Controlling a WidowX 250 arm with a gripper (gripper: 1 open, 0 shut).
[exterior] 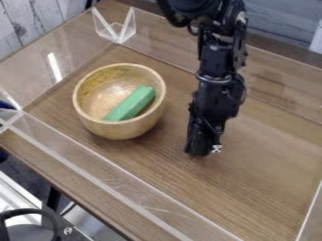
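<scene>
The black robot arm hangs down from the top centre with its gripper (202,146) low over the wooden table (239,198), right of a wooden bowl (96,87). The gripper looks shut, and nothing shows between its fingers, though they are dark and small. A green oblong object (131,103) lies inside the bowl, at its right side.
The table is clear in front of and to the right of the gripper. A white angular piece (115,28) stands at the back left. Black cables (38,228) lie at the bottom left corner, by the table's edge.
</scene>
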